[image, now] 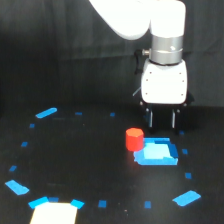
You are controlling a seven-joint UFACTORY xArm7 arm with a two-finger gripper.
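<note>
A red block (134,139) stands at the back-left corner of a blue square tray (170,159) holding a pale blue piece (158,151). The white arm's gripper (161,119) hangs open above and behind the tray, with nothing visible between its two dark fingers.
Blue tape strips (186,197) and small blue marks are scattered on the black surface. A pale square object (53,213) lies at the front left. The middle left of the surface is mostly clear.
</note>
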